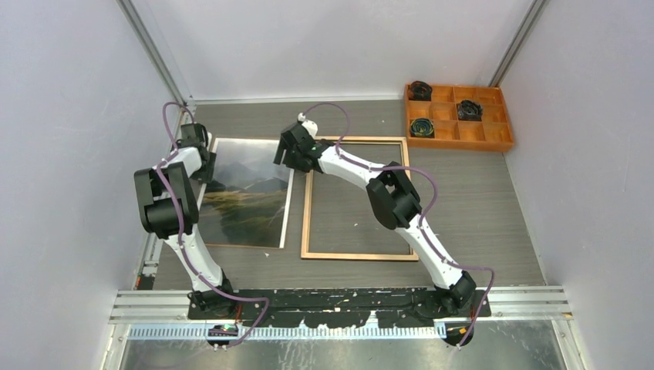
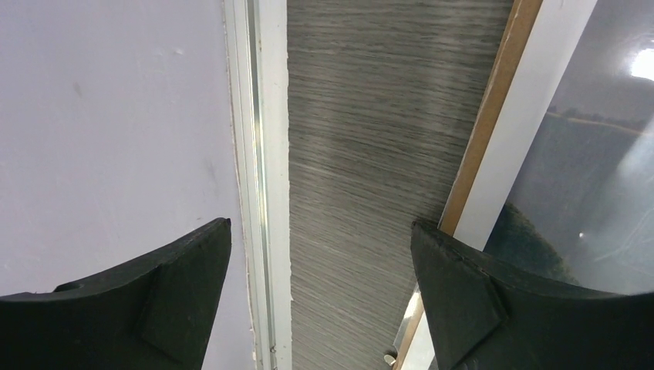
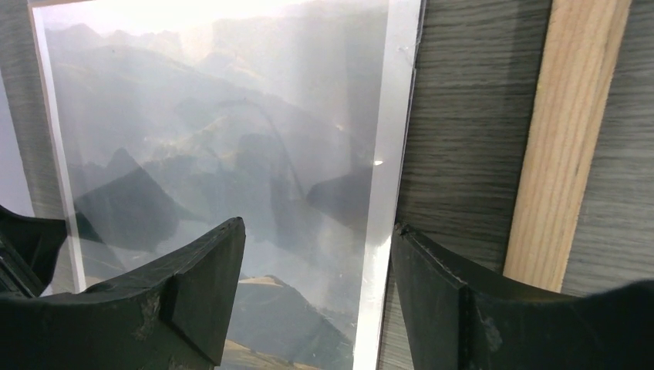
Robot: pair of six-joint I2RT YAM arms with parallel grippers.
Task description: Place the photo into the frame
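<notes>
The photo, a landscape print with white side borders (image 1: 245, 208), lies flat on the table, left of the empty wooden frame (image 1: 306, 216). By its upper left edge is my left gripper, open. One of its fingers (image 2: 463, 301) is against that edge; bare table and the wall rail show between the fingers. My right gripper stands open at the photo's upper right edge. Its one finger (image 3: 193, 297) is over the picture and the other (image 3: 439, 301) is just outside the white border (image 3: 379, 208), by the frame's side bar (image 3: 567, 146). Nothing is gripped.
An orange compartment tray (image 1: 460, 135) with several dark coils stands at the back right. The table (image 1: 478, 223) right of the frame is clear. A wall rail (image 2: 262, 154) runs close beside my left gripper.
</notes>
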